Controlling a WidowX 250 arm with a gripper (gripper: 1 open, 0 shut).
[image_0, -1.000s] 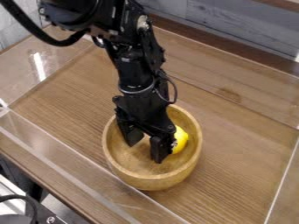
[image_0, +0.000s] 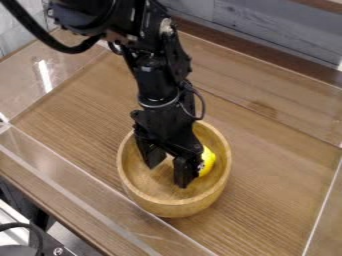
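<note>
The black robot arm hangs from the top into a wooden bowl (image_0: 174, 204) on the table. Its gripper (image_0: 170, 160) is down inside the bowl, fingers spread open, beside a yellow object (image_0: 206, 162) at the bowl's right side. The yellow object is partly hidden by the right finger; whether the finger touches it I cannot tell.
Bare wooden table (image_0: 274, 150) surrounds the bowl, with free room at left and right. A pale plank wall (image_0: 274, 35) runs along the back. Black cables lie off the table at the lower left.
The gripper has shifted very slightly within the bowl; the bowl and yellow object look nearly unchanged.
</note>
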